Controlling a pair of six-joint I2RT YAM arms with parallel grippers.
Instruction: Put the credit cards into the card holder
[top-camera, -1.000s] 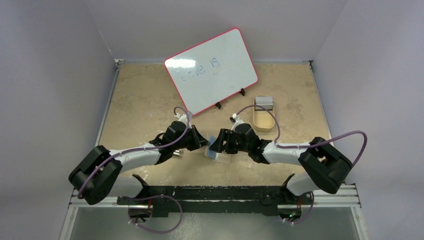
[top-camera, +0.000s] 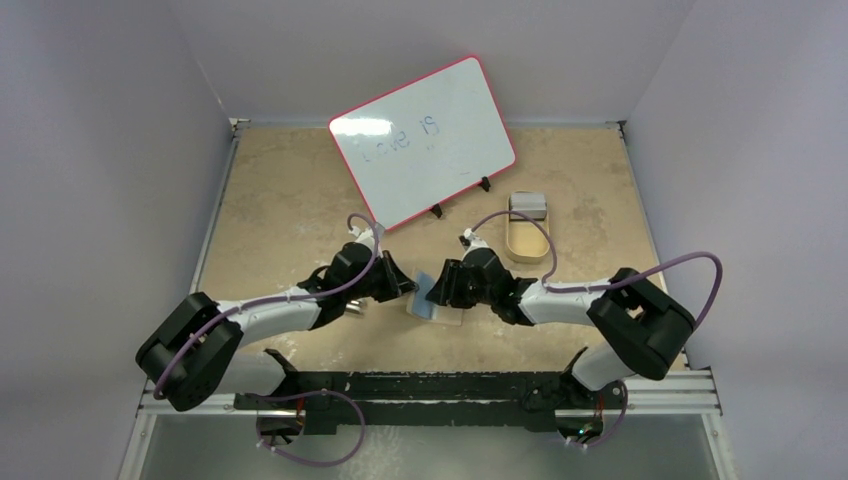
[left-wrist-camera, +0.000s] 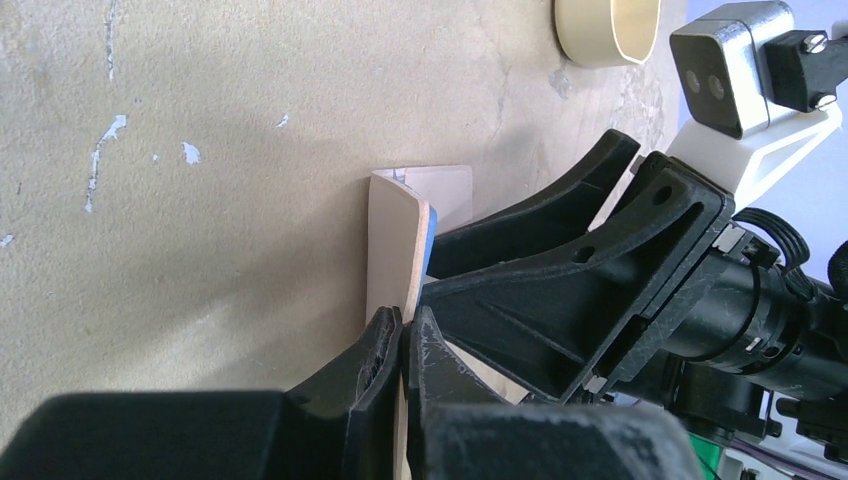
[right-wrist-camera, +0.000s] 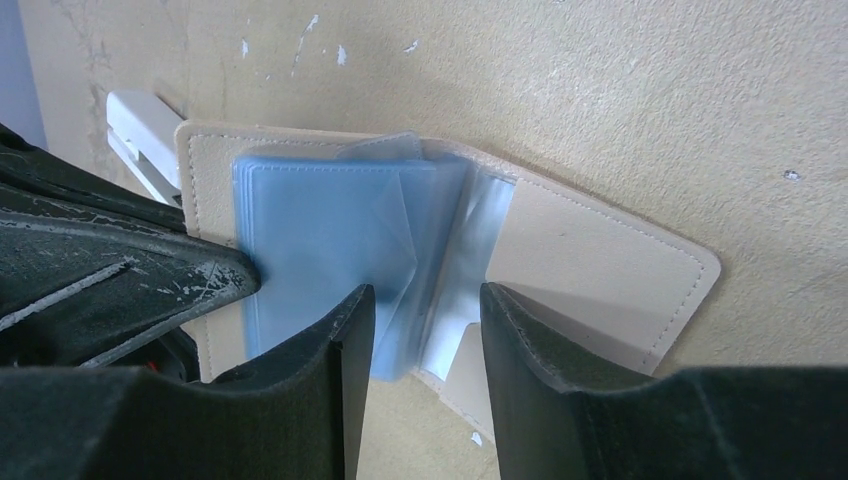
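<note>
The card holder (top-camera: 440, 316) lies open at the front middle, beige outside with blue translucent sleeves (right-wrist-camera: 330, 260). My left gripper is shut on the holder's upright left flap (left-wrist-camera: 390, 240), at its edge. My right gripper is over the holder, its fingertips at the sleeves and right flap; in the top view its fingers look close together, and whether a card is between them is hidden. Separate credit cards cannot be told apart here.
An open tan box (top-camera: 527, 240) with a grey lid stands at the back right. A whiteboard (top-camera: 420, 140) lies across the back. Small silver objects (top-camera: 354, 308) sit beside the left arm. The table's sides are clear.
My right gripper and arm have shifted slightly, and its fingers look a little closer together. The left arm stays still.
</note>
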